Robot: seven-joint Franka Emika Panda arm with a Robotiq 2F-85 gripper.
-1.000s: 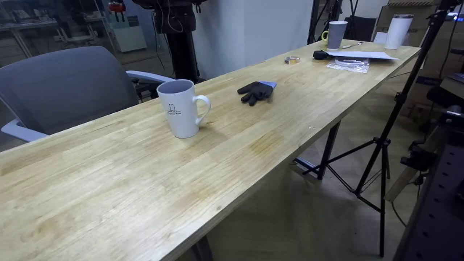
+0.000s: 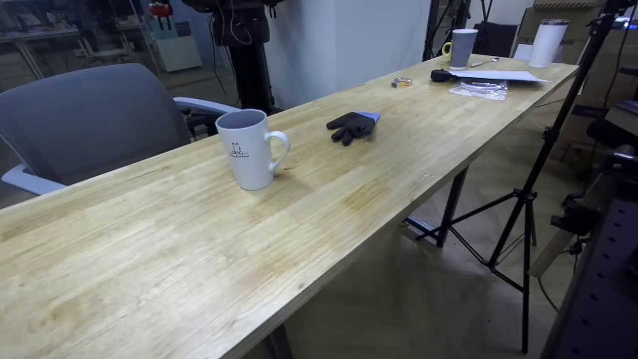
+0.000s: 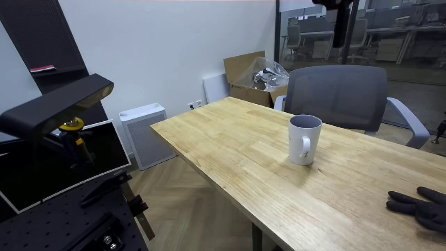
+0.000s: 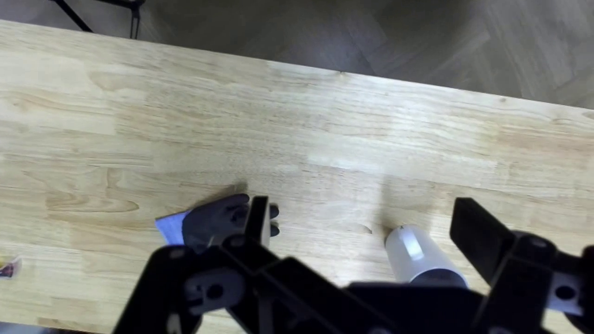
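A tall white mug [image 2: 248, 158] with a grey inside and a small dark drawing stands upright on the wooden table [image 2: 179, 239]. Its handle faces the camera in exterior view 2, where the mug [image 3: 303, 140] is nearer the chair side. Beside it lies a dark glove [image 2: 351, 126] with a blue cuff. In the wrist view my gripper is open above the table, its fingers wide apart with nothing held. The left finger overlaps the glove [image 4: 214, 220], while the mug [image 4: 420, 253] shows partly behind the gripper, close to the right finger.
At the table's far end are a grey cup [image 2: 463, 49], a white tumbler [image 2: 548, 45], paper [image 2: 499, 75] and a plastic bag [image 2: 480, 89]. A roll of tape [image 2: 401, 83] lies nearer. One office chair [image 3: 337, 94] stands against the table's edge. Bare wood surrounds the mug.
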